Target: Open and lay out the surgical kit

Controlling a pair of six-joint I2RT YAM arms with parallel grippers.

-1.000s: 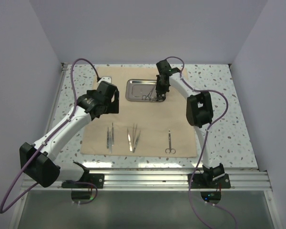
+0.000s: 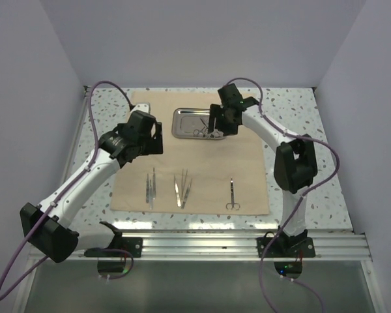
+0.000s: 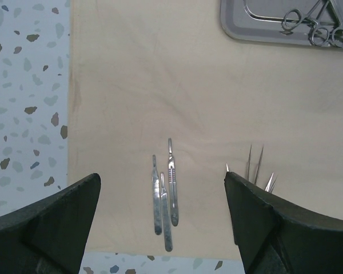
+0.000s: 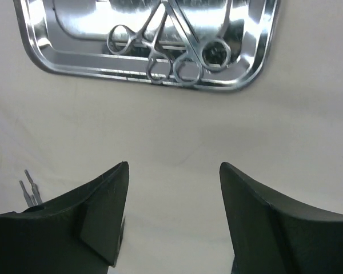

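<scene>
The metal tray (image 2: 186,120) holds several ring-handled instruments (image 4: 188,68) at its front right. My right gripper hangs open over the cloth's back right, by those handles. My left gripper stands open above the cloth's left part. On the beige cloth (image 2: 208,169) below lie scalpel handles (image 3: 172,182) at front left, several tweezers (image 2: 177,192) at front centre, and a pair of scissors (image 2: 232,195) at front right.
A speckled table top (image 2: 303,195) surrounds the cloth. The cloth's middle, between the tray and the laid-out instruments, is clear. Both arms reach over the table from the front corners.
My right arm moved out to the right and forward from over the tray. The left arm shifted only slightly. The laid-out instruments look unchanged.
</scene>
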